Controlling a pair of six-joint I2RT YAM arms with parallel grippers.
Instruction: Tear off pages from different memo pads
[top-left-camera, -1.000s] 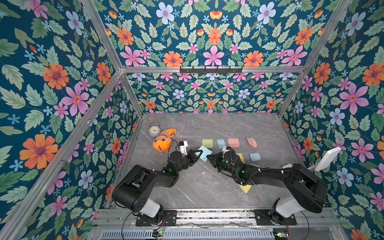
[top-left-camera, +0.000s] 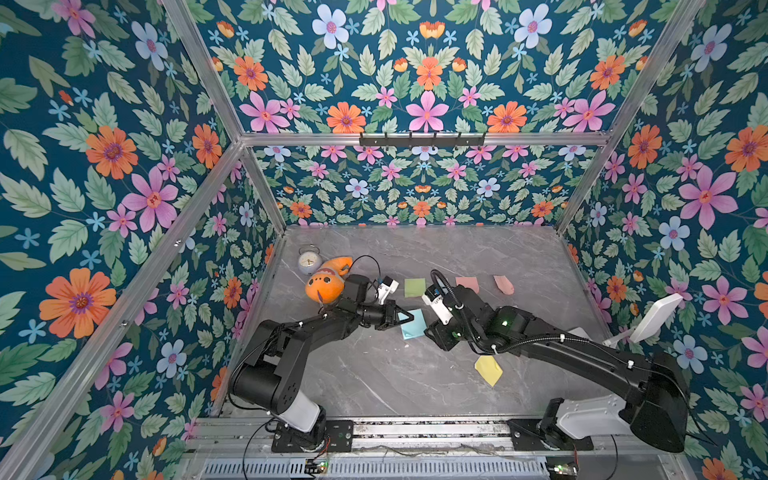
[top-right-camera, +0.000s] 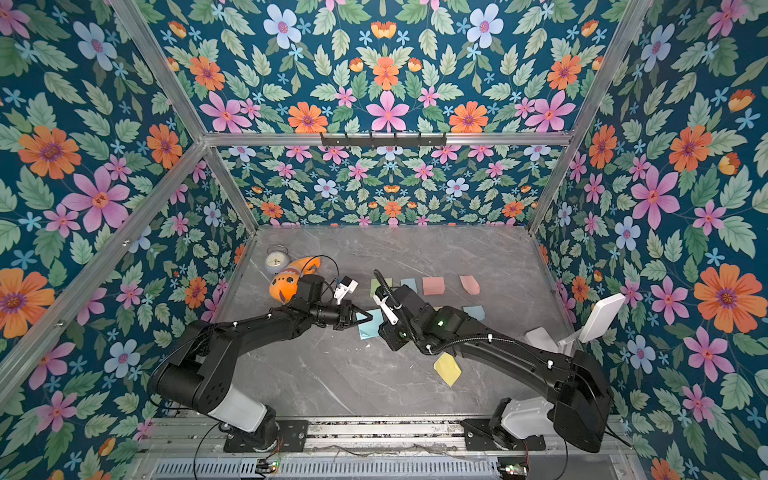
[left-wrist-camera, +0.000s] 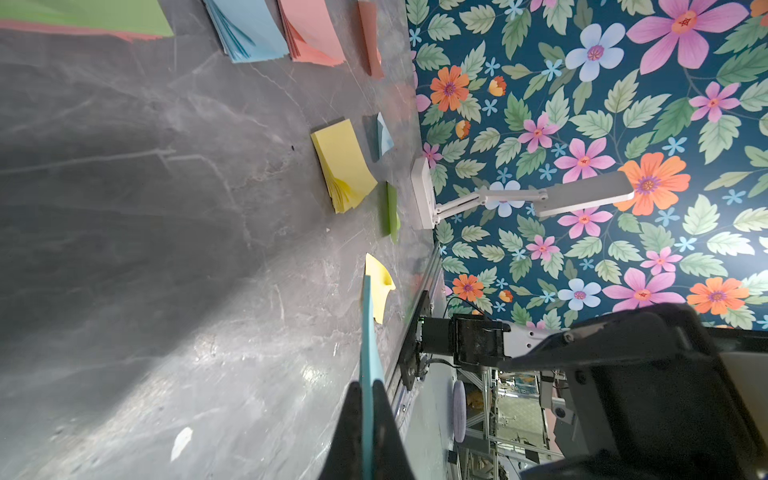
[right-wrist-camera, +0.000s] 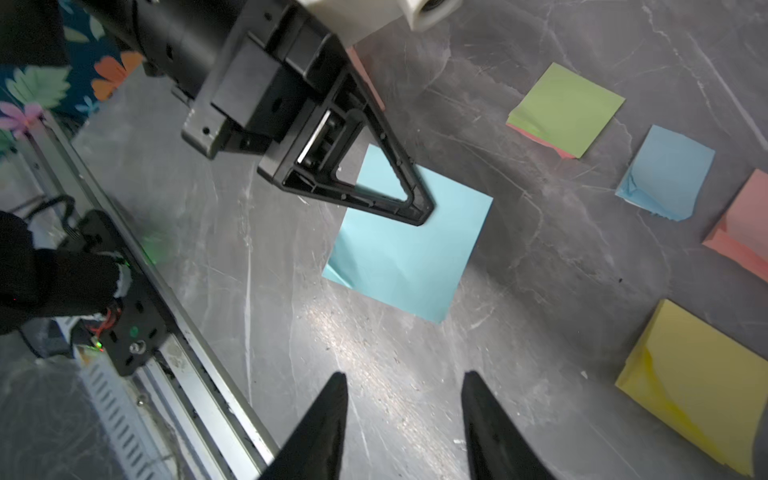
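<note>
A light blue page hangs from my left gripper, whose fingers are shut on its edge; it shows edge-on in the left wrist view. My right gripper stands open to the right of the page, nothing between its fingers. On the table lie memo pads: green (right-wrist-camera: 564, 108), blue (right-wrist-camera: 664, 168), pink (right-wrist-camera: 744, 220) and yellow (right-wrist-camera: 688, 384). A loose yellow sheet (top-left-camera: 488, 369) lies toward the front right.
An orange toy (top-left-camera: 324, 284) and a round clock (top-left-camera: 309, 260) stand at the back left. A white lamp (top-left-camera: 656, 318) is at the right edge. The table's front middle is clear.
My left gripper has turned and shifted slightly, with the blue page in it. The right arm has moved up and swung round, its gripper now apart from the page.
</note>
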